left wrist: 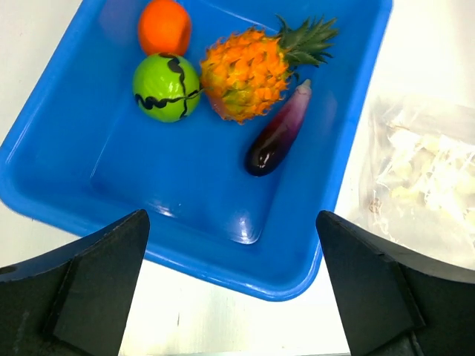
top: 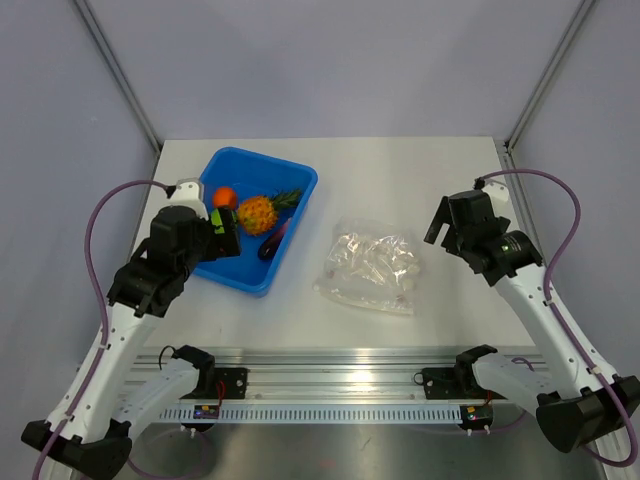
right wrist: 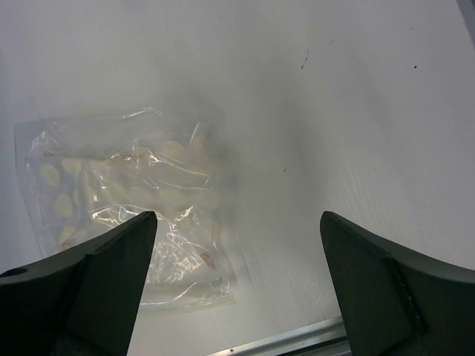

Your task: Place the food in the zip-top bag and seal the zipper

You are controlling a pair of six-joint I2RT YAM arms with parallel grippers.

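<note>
A clear zip top bag (top: 370, 265) lies flat on the table's middle, with pale round marks showing on it. In the left wrist view the food rests inside a blue bin: an orange (left wrist: 165, 27), a green ball-shaped fruit with dark stripes (left wrist: 165, 87), a pineapple (left wrist: 241, 74) and an eggplant (left wrist: 280, 132). Above the bin, my left gripper is open with its fingers wide apart and empty. My right gripper hangs open to the right of the bag, nothing between its fingers; part of the bag (right wrist: 141, 193) is covered by its left finger.
The blue bin (top: 308, 195) takes up the table's left side, its raised walls around the food. Bare white table (top: 400, 170) stretches behind the bag and out to the right. A metal rail (top: 330, 358) runs along the front edge.
</note>
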